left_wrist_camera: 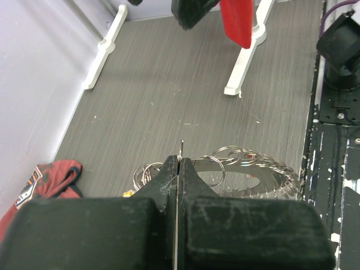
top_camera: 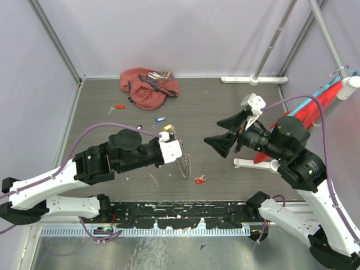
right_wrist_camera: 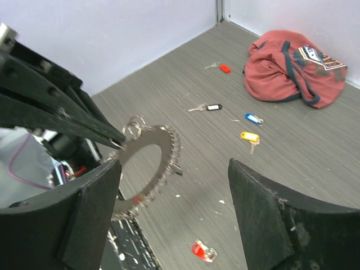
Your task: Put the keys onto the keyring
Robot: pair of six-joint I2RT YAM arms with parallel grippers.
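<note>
My left gripper is shut on the silver wire keyring [left_wrist_camera: 229, 161], a thin bit of metal showing between its fingertips. The keyring's long coiled loop hangs below those fingers, clear in the right wrist view [right_wrist_camera: 173, 146]. My right gripper stands wide open and empty, facing the hanging loop from the right. Tagged keys lie on the floor: a yellow one [right_wrist_camera: 250, 136], a blue one [right_wrist_camera: 254, 118], a black one [right_wrist_camera: 214, 107], a red one [right_wrist_camera: 225, 68] at the back, and another red one [right_wrist_camera: 199, 250] at the front.
A crumpled red cloth [top_camera: 149, 88] lies at the back. White stand feet [top_camera: 254, 80] and a red and blue object [top_camera: 315, 109] are on the right. A dark rail [top_camera: 174, 208] runs along the front edge. Open floor lies between the arms.
</note>
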